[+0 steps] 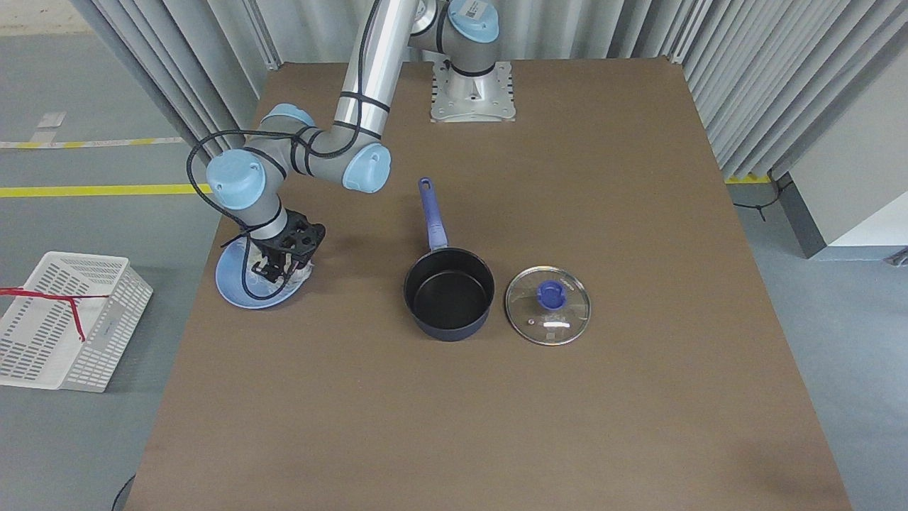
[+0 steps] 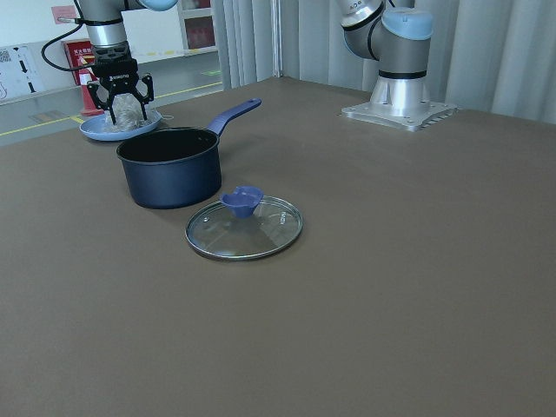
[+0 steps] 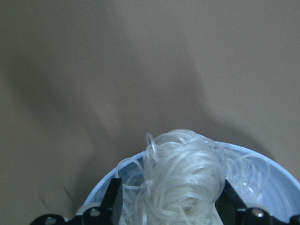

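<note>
My gripper [image 2: 123, 97] is down at the light blue plate [image 1: 234, 285], with a finger on each side of a pile of clear, noodle-like strands [image 3: 183, 178] on it; whether the fingers press on them I cannot tell. A dark blue saucepan [image 2: 174, 178], empty, with its handle pointing toward the arm's base, sits to the right of the plate in the front view. Right of the pan lies the glass lid [image 1: 534, 319] with a blue knob [image 1: 551, 294].
The brown table [image 1: 647, 400] is clear at the front and right. The arm's base [image 1: 472, 102] stands at the back edge. A white crate [image 1: 93, 358] is on the floor to the left.
</note>
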